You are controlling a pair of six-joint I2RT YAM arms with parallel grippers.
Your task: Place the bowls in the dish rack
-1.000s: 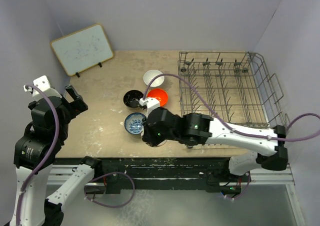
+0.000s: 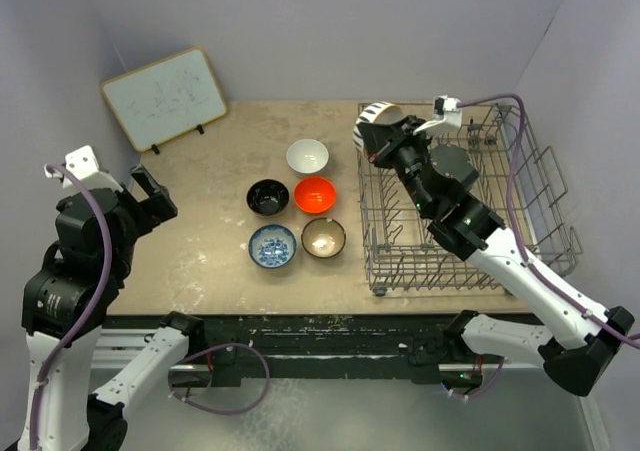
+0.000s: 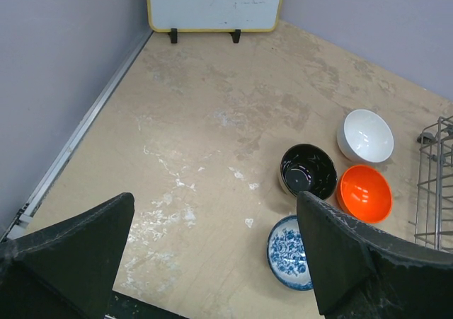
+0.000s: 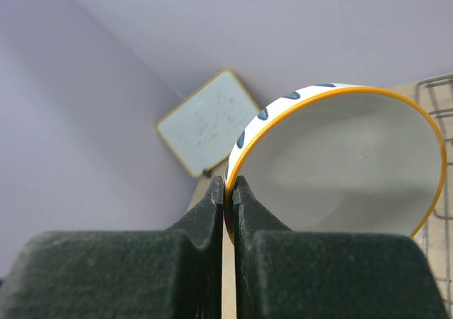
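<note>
My right gripper is shut on the rim of a striped bowl [image 2: 377,113], white with dark marks and an orange edge. Tilted on its side, the bowl hangs over the back left corner of the wire dish rack [image 2: 372,261]. On the table stand a white bowl [image 2: 307,157], an orange bowl [image 2: 315,195], a black bowl [image 2: 268,198], a blue-patterned bowl [image 2: 272,246] and a brown-rimmed bowl [image 2: 323,238]. Far to the left, away from the bowls, my left gripper is open and empty.
A small whiteboard [image 2: 165,99] leans against the back left wall. The table's left part [image 2: 190,211] is bare. The right arm covers much of the rack's middle, and a purple cable [image 2: 515,161] loops above it.
The right gripper has swung from over the table bowls, rightward and back, to the rack's back left corner, with the striped bowl in it. The left arm has barely shifted.
</note>
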